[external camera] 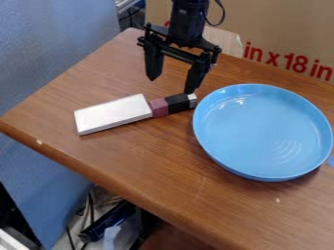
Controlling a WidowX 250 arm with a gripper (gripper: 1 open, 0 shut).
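My black gripper (pixel 171 74) is open above the wooden table (pixel 156 195), near its back, with nothing between its fingers. Below and in front of it lies a white bar (pixel 112 114) with a maroon and black end (pixel 171 104) pointing right. To the right, a light blue round plate (pixel 261 132) lies flat on the table.
A cardboard box (pixel 287 34) with red printing stands behind the table. A blue-grey surface (pixel 46 59) lies beyond the left edge. The table's back left and front are clear.
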